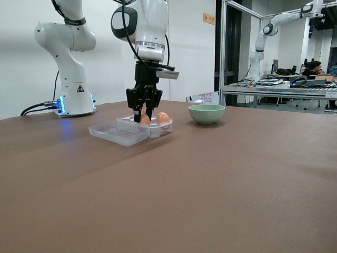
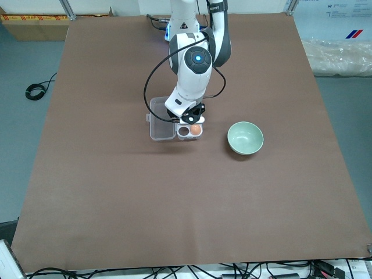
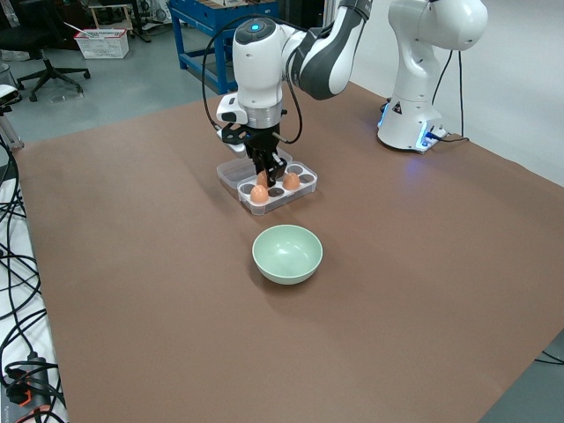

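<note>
My black gripper (image 1: 143,113) (image 3: 269,176) reaches down into an egg carton (image 3: 278,194) of clear plastic, among brown eggs (image 1: 162,118) (image 3: 259,193). In the top view one egg sits right at its fingertips; whether the fingers are closed on it I cannot tell. In the left view the gripper is mostly hidden under the wrist, beside the open lid (image 2: 162,126) and one visible egg (image 2: 195,129). A pale green bowl (image 2: 245,138) (image 1: 206,114) (image 3: 287,255) stands empty to the carton's right in the left view.
The brown table (image 2: 192,203) is otherwise clear around the carton and bowl. The robot base (image 3: 410,128) stands at the back. Cables lie along the table's outer edge, and another arm works on a distant bench in the top view.
</note>
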